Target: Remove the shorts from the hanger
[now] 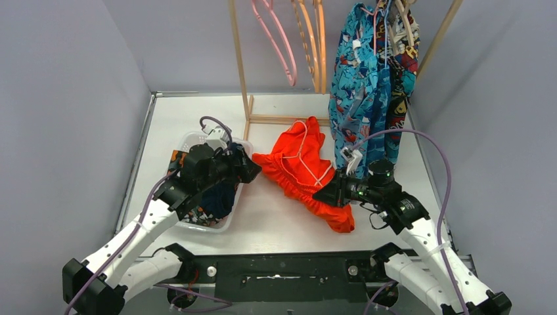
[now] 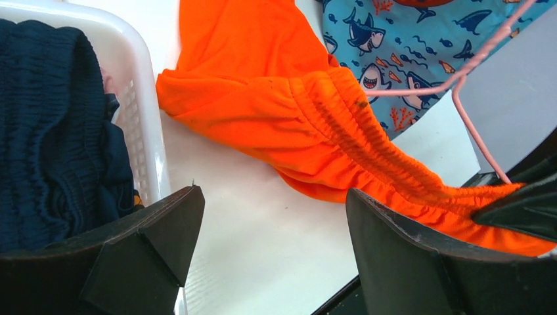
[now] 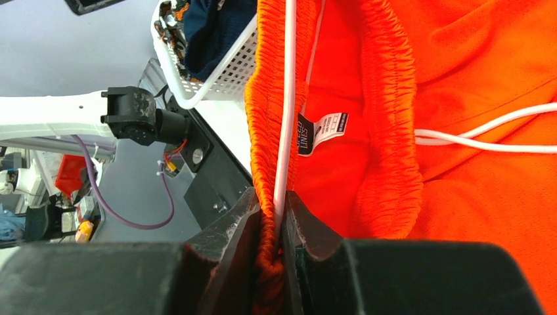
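The orange shorts [image 1: 303,161] hang spread across the middle, their waistband towards the front. In the left wrist view a pink hanger [image 2: 485,48] runs from the waistband [image 2: 368,141] to my right gripper. That gripper [image 1: 320,196] is shut on the waistband's right end; in the right wrist view a pale hanger rod [image 3: 286,98] runs down between its fingers along with the gathered fabric. My left gripper is open and empty, its fingers [image 2: 172,226] pointing at the shorts' left end, close to it. How far the hanger reaches inside the shorts is partly hidden.
Left of the shorts stands a white basket [image 1: 237,197] with dark folded clothes, partly under my left arm. Patterned shorts [image 1: 355,98] hang at the back right. Empty pink [image 1: 281,49] and wooden hangers [image 1: 322,59] hang at the back. The table front is clear.
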